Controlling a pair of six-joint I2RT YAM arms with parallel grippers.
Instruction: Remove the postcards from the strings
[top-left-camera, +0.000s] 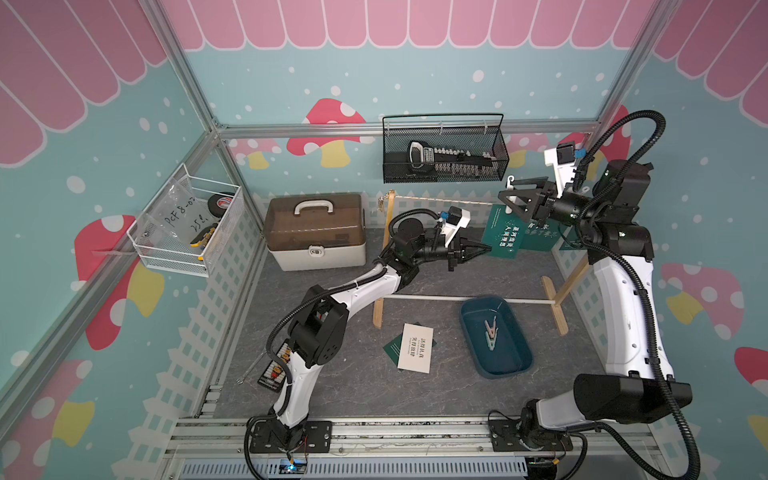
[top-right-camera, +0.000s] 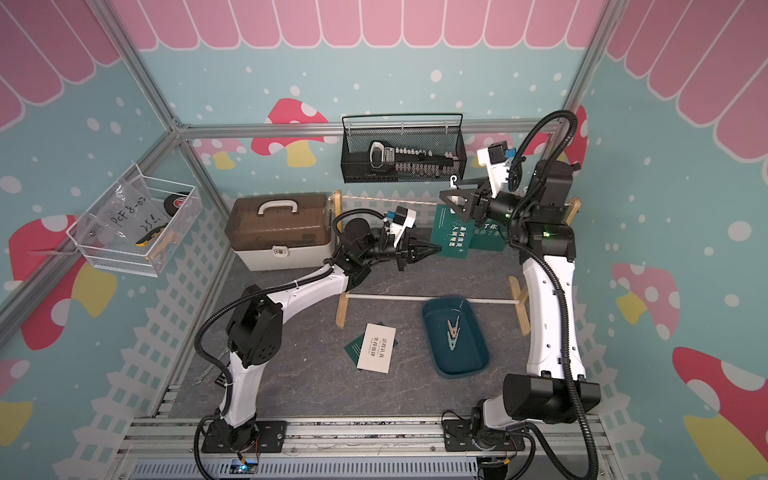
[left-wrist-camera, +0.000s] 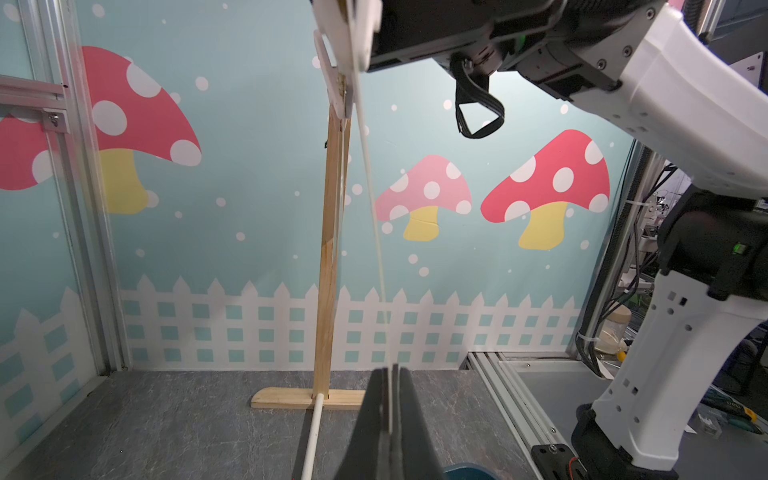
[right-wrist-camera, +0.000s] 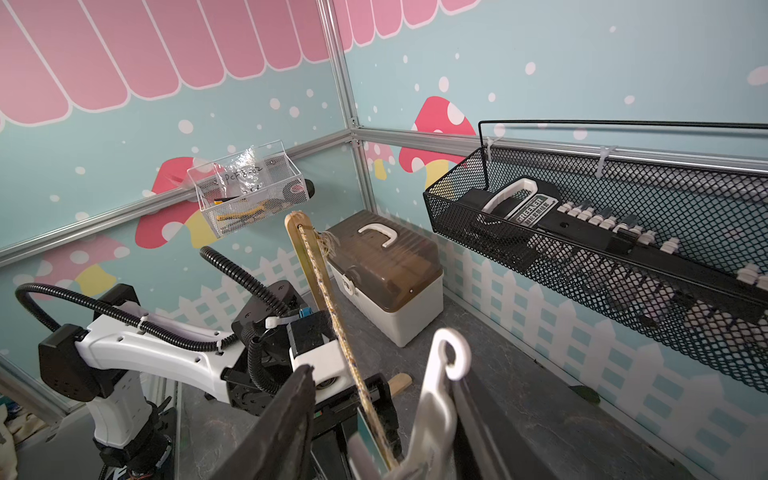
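Observation:
A dark green postcard (top-left-camera: 505, 232) hangs from the string (top-left-camera: 436, 199); another green postcard (top-left-camera: 540, 236) hangs behind it to the right. My left gripper (top-left-camera: 489, 248) is shut on the front card's left edge; in the left wrist view this postcard (left-wrist-camera: 376, 216) shows edge-on as a thin line running into the fingers (left-wrist-camera: 372, 424). Up at the string, my right gripper is open around a white clip (right-wrist-camera: 434, 400), which stands close to its right-hand finger. Below, a white postcard (top-left-camera: 416, 348) overlaps a green one (top-left-camera: 393, 349) on the table.
A blue tray (top-left-camera: 524, 352) holding clothespins (top-left-camera: 491, 333) stands at the front right. Wooden posts (top-left-camera: 379, 308) carry the string. A black mesh basket (top-left-camera: 445, 172) hangs behind the right gripper. The brown-lidded box (top-left-camera: 313, 224) sits back left.

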